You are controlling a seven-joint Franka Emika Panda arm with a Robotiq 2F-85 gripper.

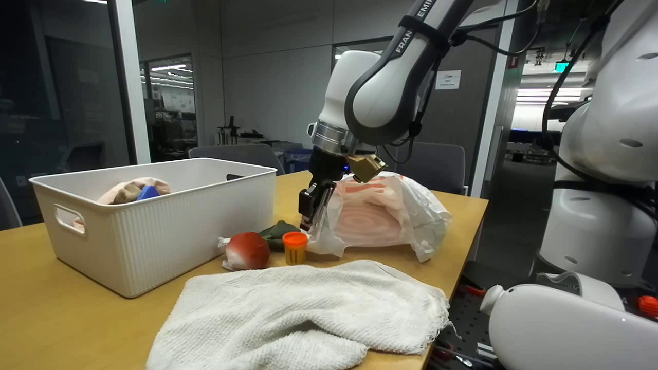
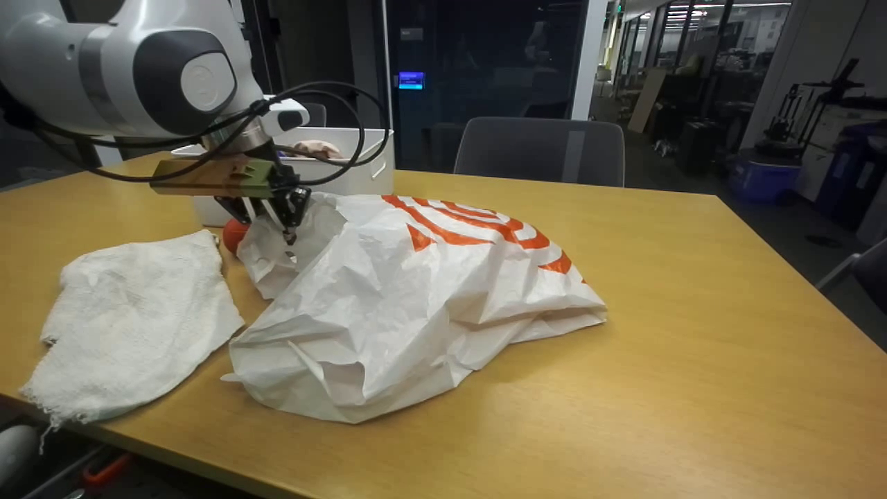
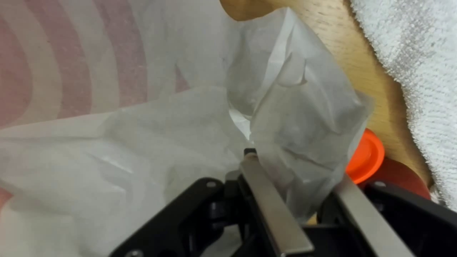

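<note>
A white plastic bag with red-orange rings lies crumpled on the table. At its open end, near the bin, my gripper points down. In the wrist view the gripper has its fingers apart, with a loose fold of the bag between them; no firm squeeze on it shows. An orange-lidded bottle stands close by the fingertips, beside a red and white round item and a dark green item.
A white ribbed bin holds cloth-like things and a blue item. A white towel covers the front of the table. Bare table lies beyond the bag in exterior view 2.
</note>
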